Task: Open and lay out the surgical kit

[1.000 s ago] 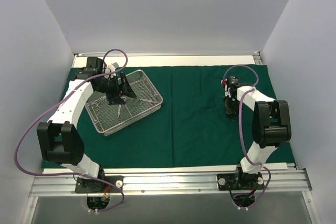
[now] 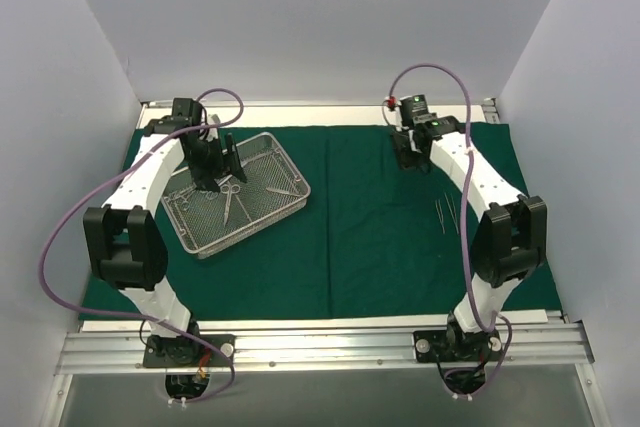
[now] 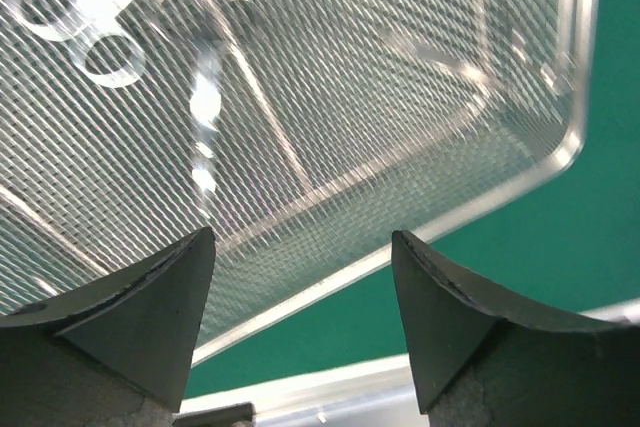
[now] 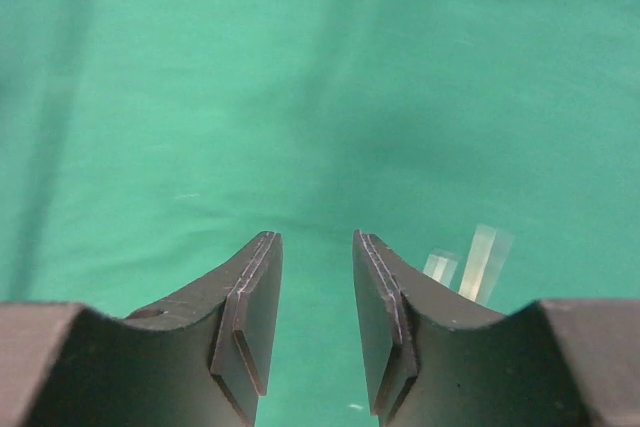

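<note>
A wire-mesh tray (image 2: 280, 207) holds scissors (image 3: 108, 57) and other slender metal instruments, some blurred in the left wrist view. My left gripper (image 2: 218, 172) hangs over the tray, its fingers apart with nothing seen between them. My right gripper (image 2: 408, 152) is high over the green cloth (image 2: 365, 257) at the back right, its fingers slightly apart and empty. Slender instruments (image 2: 445, 212) lie on the cloth below it to the right, also seen blurred near the fingers in the right wrist view.
The middle and front of the green cloth are clear. Grey walls bound the space at both sides and the back, with pale strips along the back and front edges.
My right arm has lifted and moved left toward the back, uncovering the slender instruments on the cloth. My left arm has shifted slightly left over the tray.
</note>
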